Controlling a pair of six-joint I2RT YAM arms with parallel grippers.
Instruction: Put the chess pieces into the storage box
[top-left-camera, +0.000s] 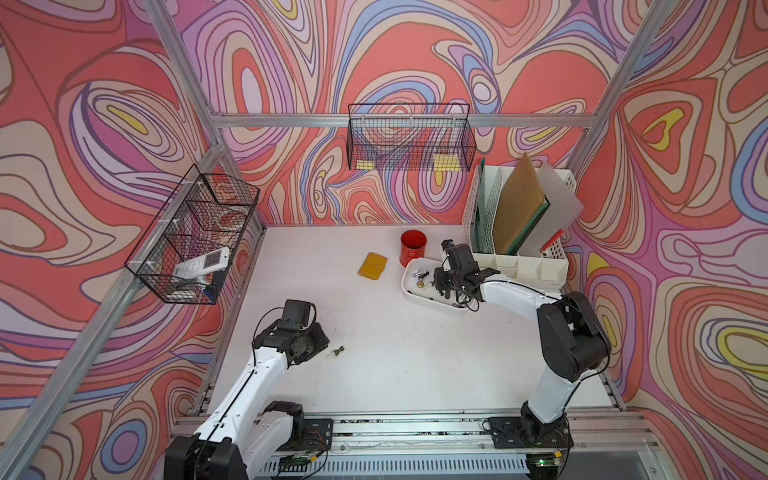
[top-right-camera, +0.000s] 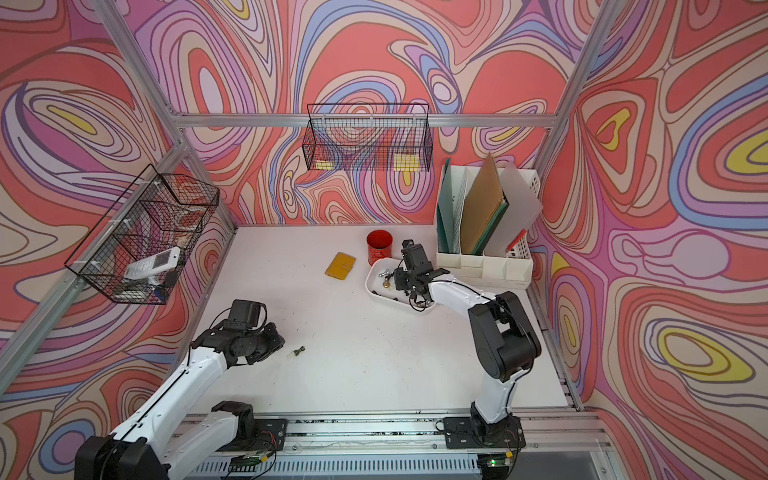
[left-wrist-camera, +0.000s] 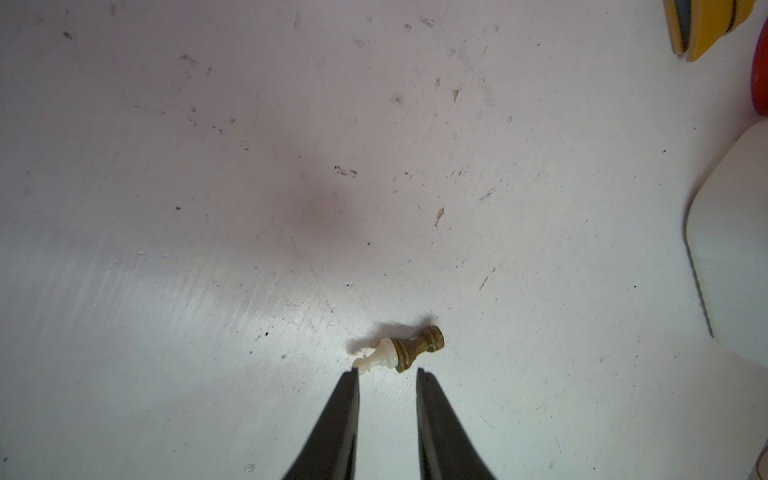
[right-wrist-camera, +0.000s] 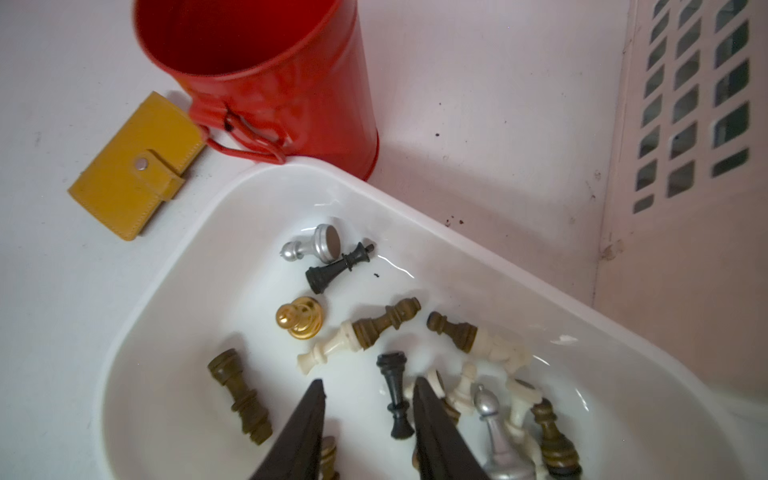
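The white storage box holds several chess pieces, among them a gold pawn and a dark queen. My right gripper is above it, part open, nothing visible between its fingers. A white and a brown chess piece lie together on the table at the left, just in front of my left gripper, whose fingers stand apart with nothing between them.
A red bucket stands behind the box and a yellow wallet lies to the left of the box. A white file organizer fills the back right. Wire baskets hang on the frame. The middle of the table is clear.
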